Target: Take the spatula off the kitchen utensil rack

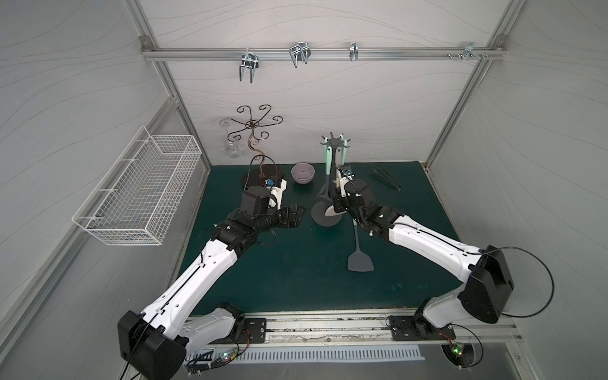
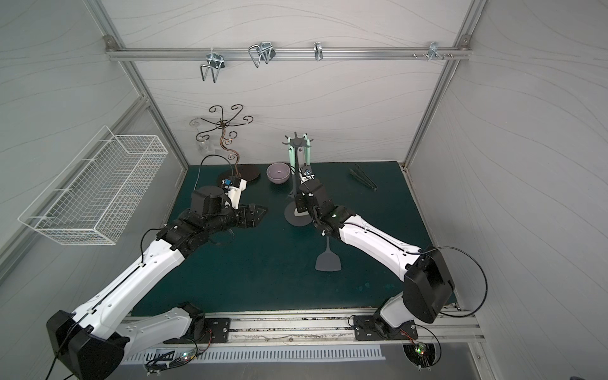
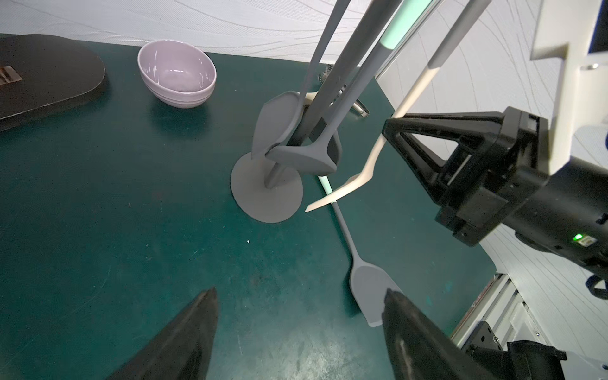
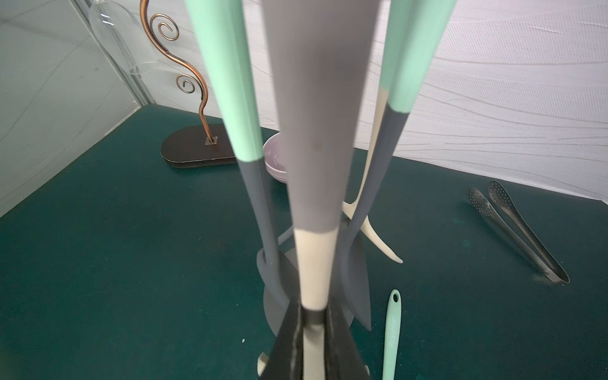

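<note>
My right gripper is shut on the cream lower shaft of a utensil (image 4: 316,266) with a grey upper part, pads against both sides. In the left wrist view, this cream-ended utensil (image 3: 359,180) slants beside the rack, its bent end clear of the table and its top out of frame. The rack (image 1: 333,143) stands upright on a round grey base (image 3: 256,199), with several green-handled utensils still hanging around its post. A grey spatula (image 1: 360,261) with a green handle lies on the table. My left gripper is open and empty, left of the rack.
Behind, to the left, are a lilac bowl (image 1: 302,173) and a scrolled metal stand (image 1: 251,124). Metal tongs (image 4: 519,231) lie at the back right. A wire basket (image 1: 142,190) hangs on the left wall. The front of the table is mostly clear.
</note>
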